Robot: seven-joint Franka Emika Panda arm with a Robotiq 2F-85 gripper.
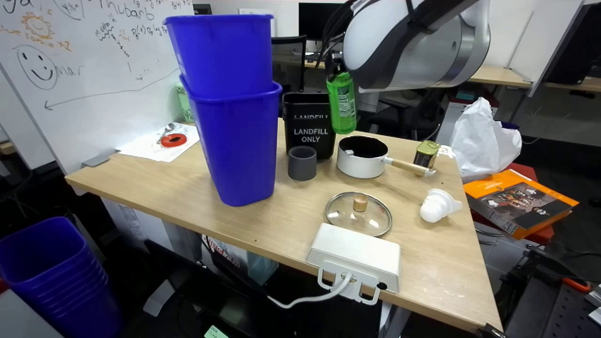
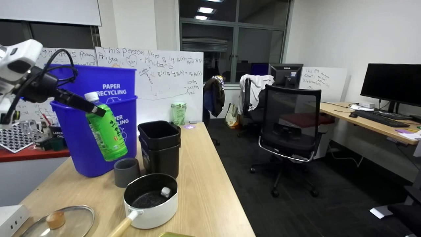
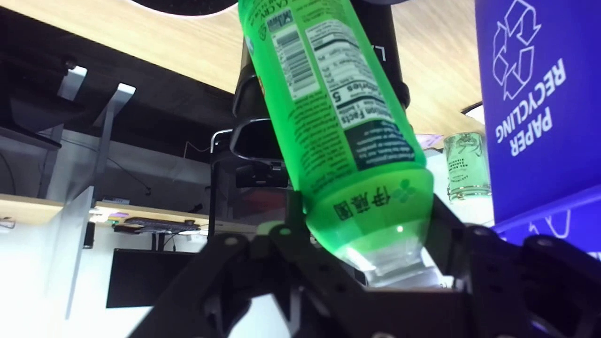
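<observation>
A green bottle (image 2: 106, 132) with a white cap hangs tilted in the air above the table, its base pointing down. My gripper (image 2: 96, 108) is shut on it near the neck. In exterior view 1 the bottle (image 1: 342, 104) is in front of the black landfill bins, its base higher than the pot's rim. The wrist view has the bottle's label (image 3: 343, 84) facing the camera, with its neck between the dark fingers; the cap is hidden there.
Stacked blue recycling bins (image 1: 236, 141) and black bins (image 1: 308, 126) stand tall near a grey cup (image 1: 302, 163). A white pot (image 1: 360, 164) with a small light object inside, a tin (image 1: 426, 155), a glass lid (image 1: 343, 211), a white box (image 1: 355, 253) and a white plastic piece (image 1: 438, 205) occupy the table. Its left front is clear.
</observation>
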